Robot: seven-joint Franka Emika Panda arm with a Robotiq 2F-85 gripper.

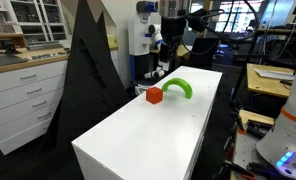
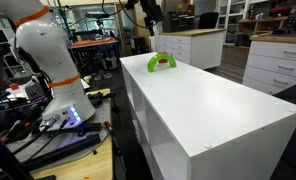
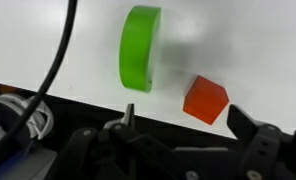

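A green arch (image 1: 177,87) stands on the white table (image 1: 138,130), with a red-orange block (image 1: 154,95) close beside it. From exterior view 2 the arch (image 2: 161,62) hides most of the block. My gripper is open and points down from well above the table, with nothing between its fingers. Looking down in the wrist view, I see the green arch (image 3: 138,47) toward the upper left and the block (image 3: 205,100) near the right finger. Neither object is touched.
The near part of the white table (image 2: 203,100) is bare. A black cable (image 3: 56,72) crosses the left of the wrist view. Drawer cabinets (image 1: 26,98) stand behind, and a dark slanted panel (image 1: 91,70) rises along the table's far side.
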